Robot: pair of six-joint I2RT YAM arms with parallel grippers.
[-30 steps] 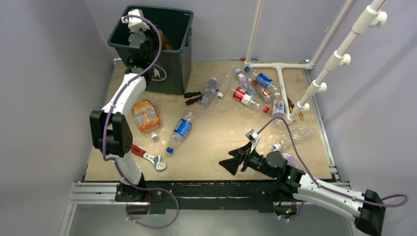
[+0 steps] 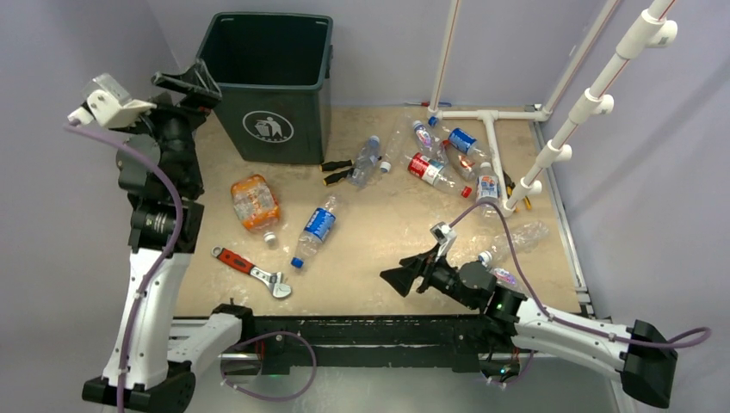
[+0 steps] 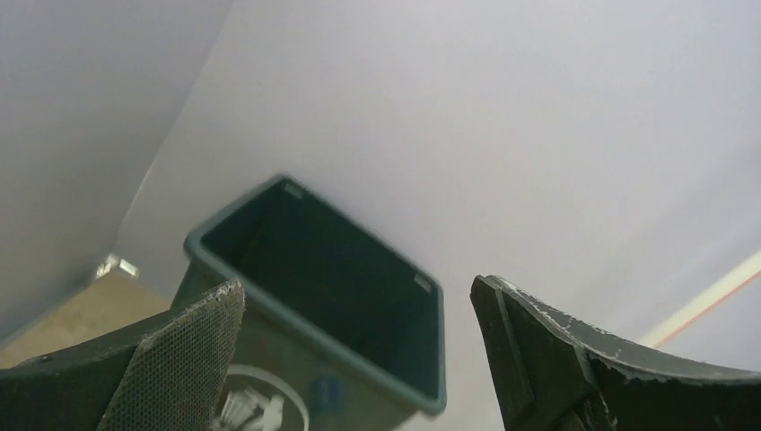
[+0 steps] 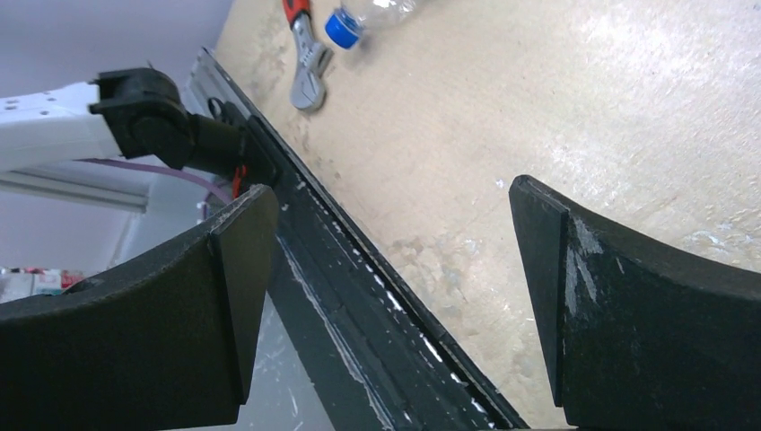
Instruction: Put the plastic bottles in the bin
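The dark green bin stands at the back left of the table. My left gripper is raised left of its rim, open with nothing between its fingers; the left wrist view shows the bin beyond them. Plastic bottles lie on the table: an orange-labelled one, a blue-labelled one, a red-labelled one among several at the back right, and a clear one beside my right arm. My right gripper hangs open and empty over the front right of the table.
An adjustable wrench lies at the front left. Black-handled tools lie beside the bin. A white pipe frame bounds the right side. The middle front of the table is clear.
My left arm has lifted out of the bin and swung left, clear of its opening. The right arm has shifted very slightly. The bottles on the table have not moved.
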